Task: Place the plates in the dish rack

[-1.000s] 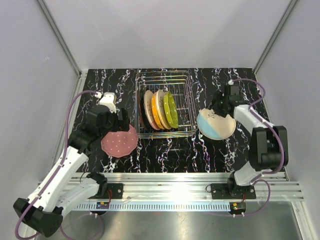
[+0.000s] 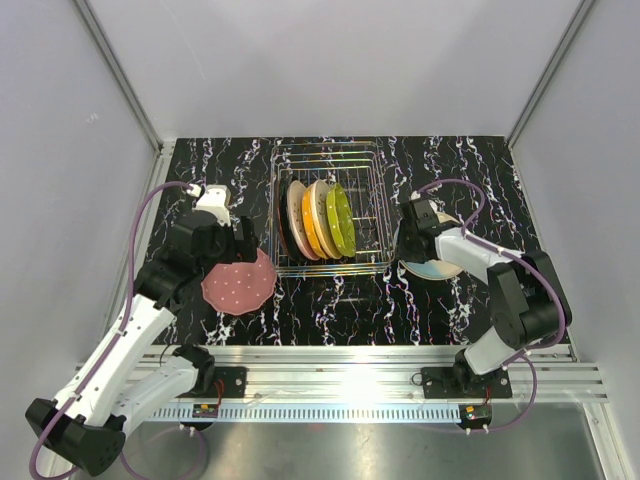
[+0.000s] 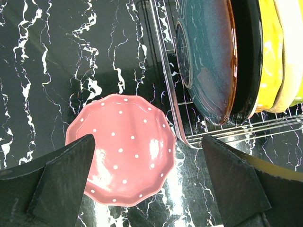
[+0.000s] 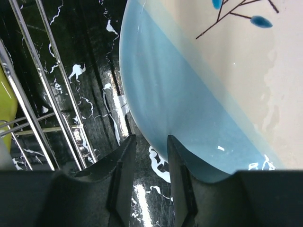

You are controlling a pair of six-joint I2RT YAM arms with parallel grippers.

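Note:
In the middle stands the wire dish rack (image 2: 375, 200) holding several upright plates, including dark, orange, cream and green (image 2: 343, 220) ones. A pink dotted plate (image 3: 123, 146) lies flat left of it, below my open, empty left gripper (image 2: 238, 238). To the rack's right a blue-and-cream plate (image 4: 199, 109) lies on the counter. My right gripper is low at this plate's rack-side rim, fingertips part open, one over the rim and the other just outside it.
The black marbled counter (image 2: 340, 310) is clear in front of the rack. Grey walls enclose the back and sides.
My right gripper has moved left and toward the front, down to the blue-and-cream plate's edge beside the rack. The left arm has not visibly moved.

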